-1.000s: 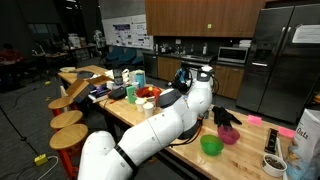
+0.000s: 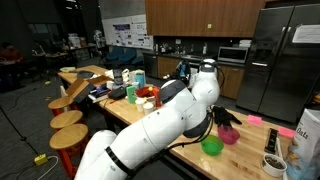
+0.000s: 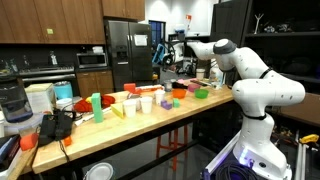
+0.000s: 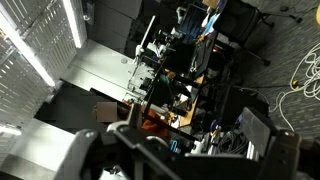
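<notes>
My gripper is held up in the air, above table height. In the wrist view its dark fingers [image 4: 262,132] stand wide apart at the lower edge, with nothing visible between them. Exterior view 2 has the gripper [image 3: 159,53] raised at the far end of the arm, too small there to judge whether it is open or shut. On the wooden table [image 3: 125,132] sit a green bowl [image 2: 211,145], a pink bowl [image 2: 228,135] and several white cups [image 3: 147,104]. A dark object [image 2: 226,118], too small to identify, shows by the pink bowl.
A large clear jug [image 2: 303,145] and a small white-rimmed container [image 2: 273,165] stand at one end of the table. Green [image 3: 97,106] and red items crowd the other end. Stools [image 2: 69,137] line one side. The wrist view shows cables [image 4: 298,82] on the floor.
The arm's near links have swung slightly to the left and higher in exterior view 1. The bowls and other table items look unmoved.
</notes>
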